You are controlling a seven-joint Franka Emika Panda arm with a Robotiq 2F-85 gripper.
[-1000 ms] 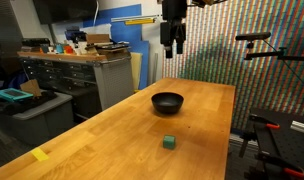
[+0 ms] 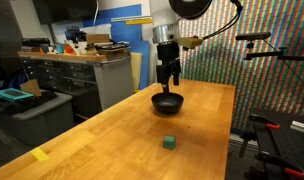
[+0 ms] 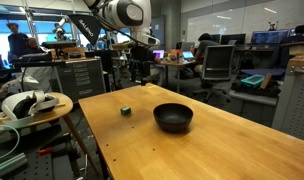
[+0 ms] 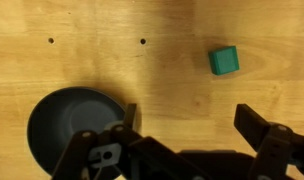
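A small green block (image 2: 169,142) lies alone on the wooden table, and in the wrist view the same block (image 4: 224,60) is at the upper right, beyond the fingers. The black bowl (image 2: 167,104) stands farther back; in exterior view 2 the bowl (image 3: 173,117) is to the right of the block (image 3: 126,111). No object shows inside the bowl in the wrist view. My gripper (image 2: 169,81) hangs above the table near the bowl, pointing down. Its fingers are wide apart with only bare table between them in the wrist view (image 4: 187,128).
Bare wooden table (image 3: 207,160) surrounds the bowl and block, with a yellow tape mark (image 2: 40,154) near the left edge. Two small dark holes (image 4: 143,41) mark the tabletop. A cluttered side table (image 3: 27,115) stands at the left in exterior view 2.
In exterior view 1 my gripper has come down toward the table from higher up. The block and bowl have stayed where they were.
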